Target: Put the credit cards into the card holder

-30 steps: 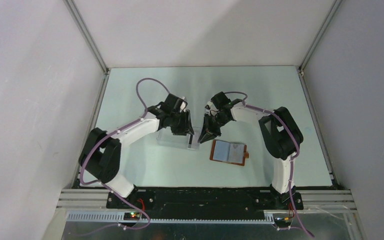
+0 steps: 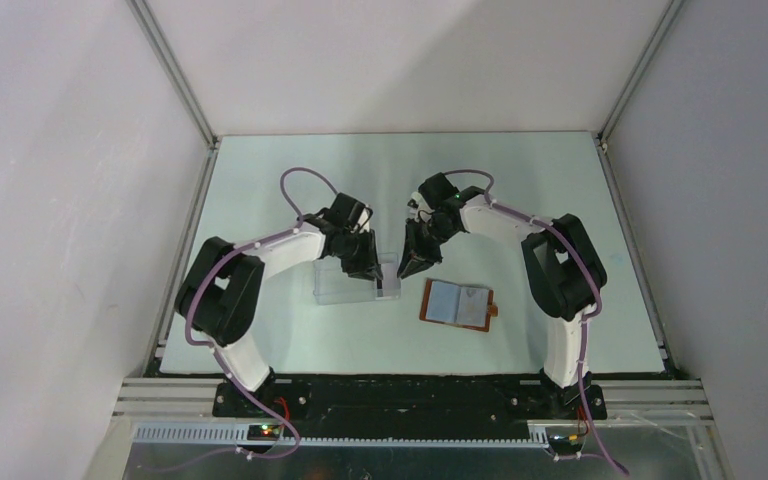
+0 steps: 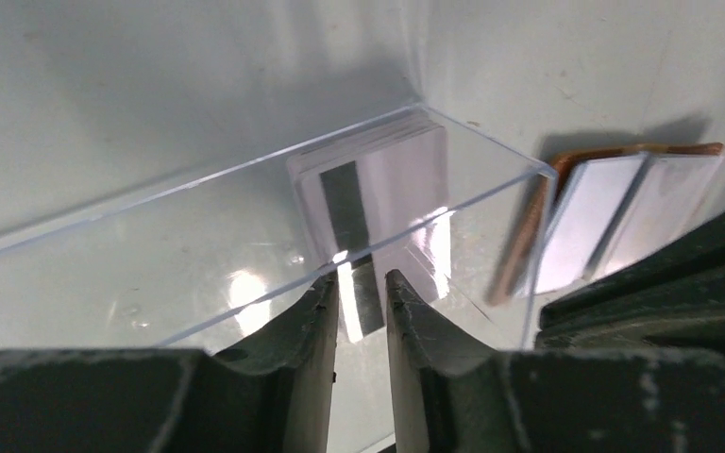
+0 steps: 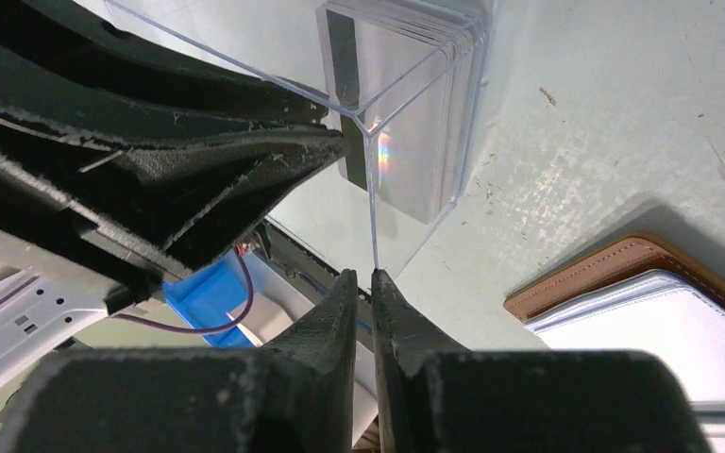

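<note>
A clear acrylic box [image 2: 340, 290] lies at the table's centre-left, a stack of cards [image 3: 406, 170] with a dark stripe at its right end. My left gripper [image 2: 374, 275] is over that end, its fingertips [image 3: 321, 302] close together beside the striped cards; whether they touch them I cannot tell. My right gripper is shut at the box's right corner, seemingly on its clear wall. A brown leather card holder [image 2: 456, 324] lies open to the right, front, with light sleeves showing.
The table [image 2: 280, 170] is otherwise clear at the back and front. The two arms nearly meet over the box.
The left gripper has moved slightly down in the top view, toward the front, over the cards. The right arm has shifted slightly toward the back since one second ago.
</note>
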